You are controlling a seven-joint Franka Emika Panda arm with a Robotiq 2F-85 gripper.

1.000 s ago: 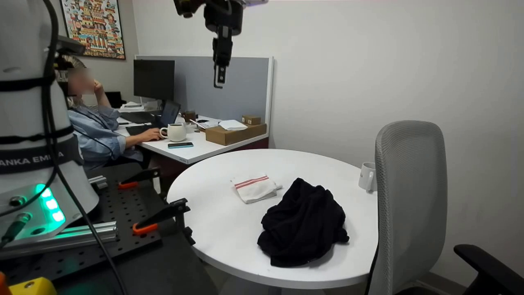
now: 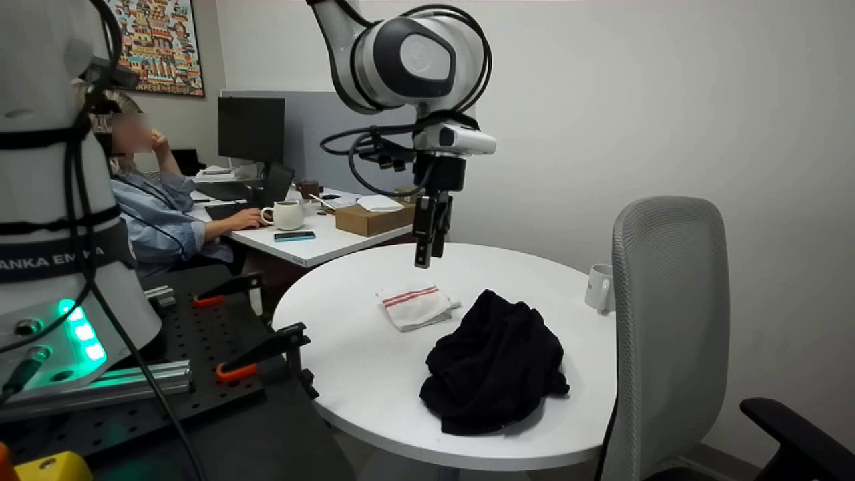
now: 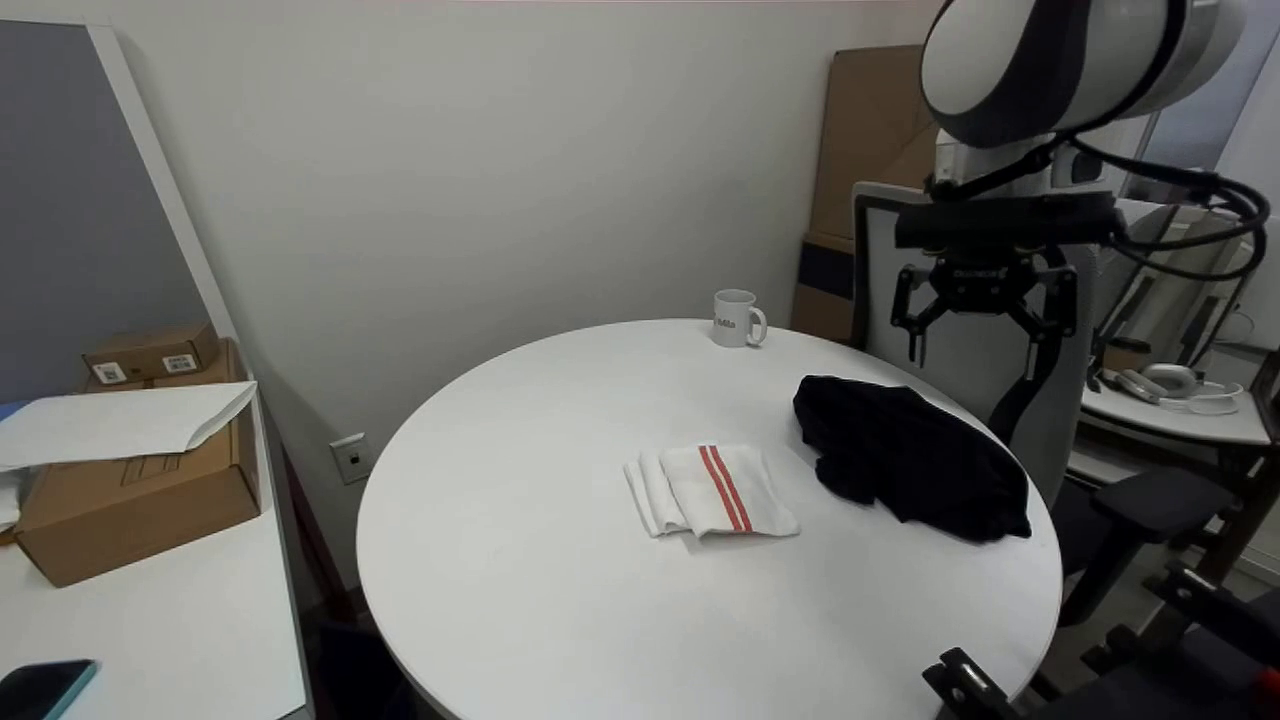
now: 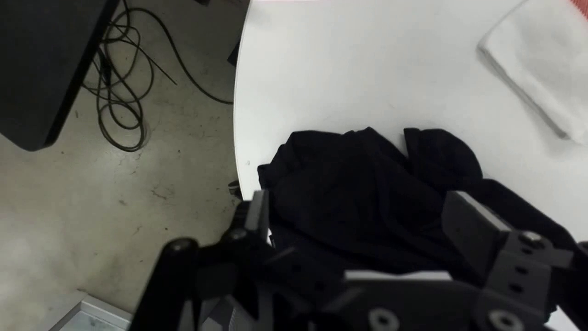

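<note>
A crumpled black cloth (image 2: 493, 365) lies in a heap on the round white table (image 2: 353, 361), close to its edge. Beside it, and apart from it, is a folded white towel (image 3: 720, 490) with red stripes. My gripper (image 3: 978, 354) hangs in the air above the table, pointing down, its fingers wide apart and empty. In the wrist view the black cloth (image 4: 353, 193) shows below and between the open fingers; part of it is hidden behind the gripper body. A corner of the white towel (image 4: 540, 66) appears at the upper right there.
A white mug (image 3: 734, 319) stands near the table's far rim. A grey mesh chair (image 2: 673, 321) is close against the table. Clamps (image 2: 268, 353) stick out from the robot's bench. The table's left half in exterior view 2 is clear.
My arm has come down and to the right in exterior view 1, bringing the gripper much lower over the table. The cloth, towel and mug have stayed in place.
</note>
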